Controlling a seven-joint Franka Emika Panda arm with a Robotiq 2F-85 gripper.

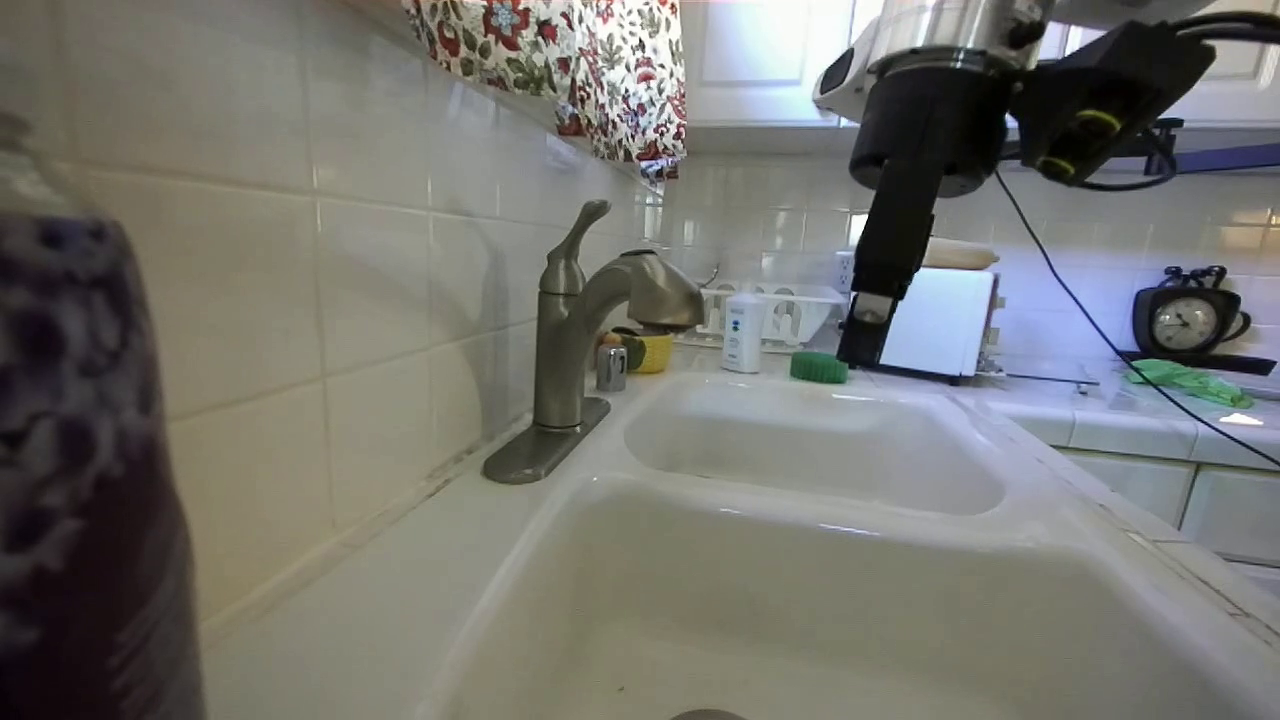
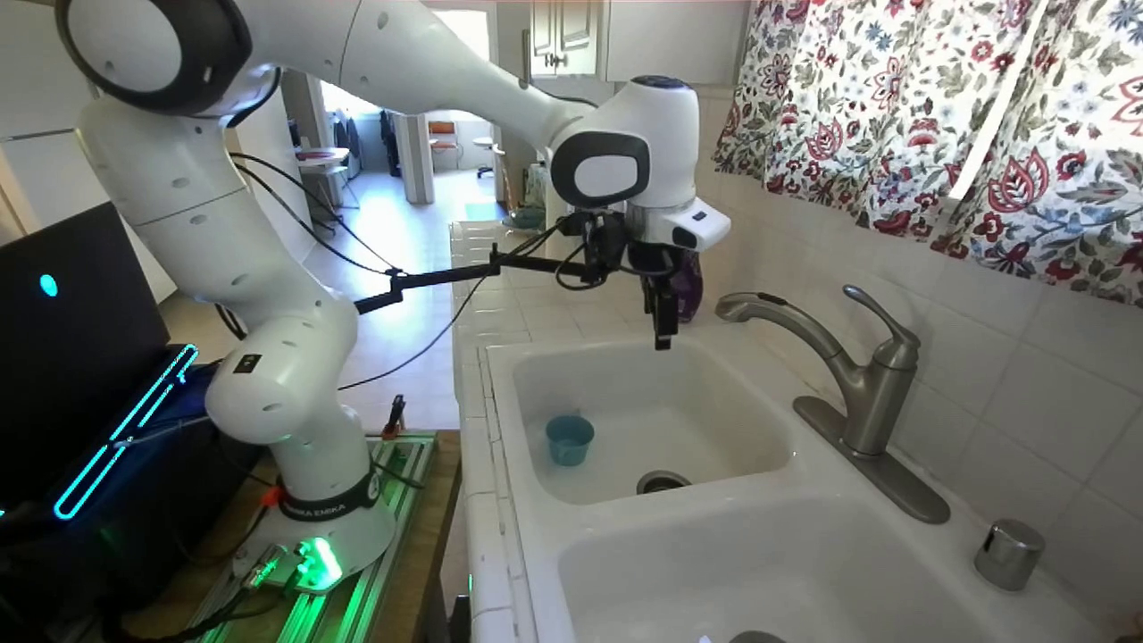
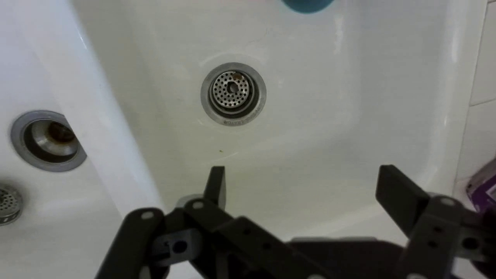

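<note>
My gripper is open above the sink basin [image 2: 664, 429], its two fingers wide apart with only bare white basin between them. A teal cup [image 2: 570, 439] rests on the basin floor in exterior view 2; just the edge of the cup [image 3: 307, 4] shows at the top of the wrist view, well away from the fingertips. From the side, the gripper [image 1: 866, 336] points downward over the sink, one finger largely hiding the other. The cup is hidden by the basin walls in exterior view 1.
A metal faucet [image 2: 884, 375] rises behind the sink's divider. The purple bottle [image 1: 96, 480] stands on the sink's back corner, close to the gripper in exterior view 2. Two drains, one of them [image 3: 233, 93] strainer-covered, show below. Nothing else lies in the near basin.
</note>
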